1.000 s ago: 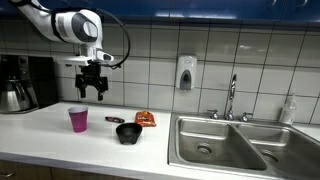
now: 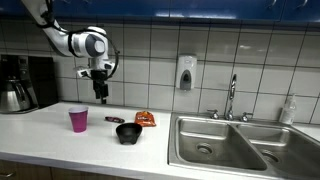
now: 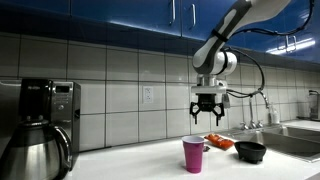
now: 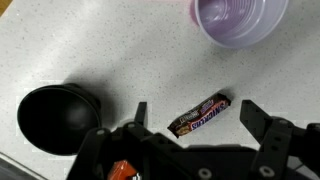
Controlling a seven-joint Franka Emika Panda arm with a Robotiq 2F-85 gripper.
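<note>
My gripper is open above the counter, nothing between its fingers. Beneath the gap, in the wrist view, lies a small dark bar (image 4: 199, 115) with a reddish label, resting slanted on the white surface. A purple cup (image 2: 78, 120) stands left of the bar in exterior view 1; the wrist view looks into its mouth at the top edge. Right of the bar is a black bowl (image 2: 129, 133). An orange-red item (image 2: 145, 118), perhaps a packet, lies behind the bowl. In exterior view 2 the gripper (image 3: 207, 112) hangs well clear of everything on the counter.
To the right is a double sink (image 2: 230, 148) with a faucet (image 2: 231, 98). A coffee maker (image 3: 45, 125) stands at the far left, and a soap bottle (image 2: 289, 110) beyond the sink. The front left of the counter (image 2: 40, 142) is bare.
The hand has turned and shifted slightly to the right in exterior view 1, its fingers now seen closer together from that side. The objects on the counter have stayed put.
</note>
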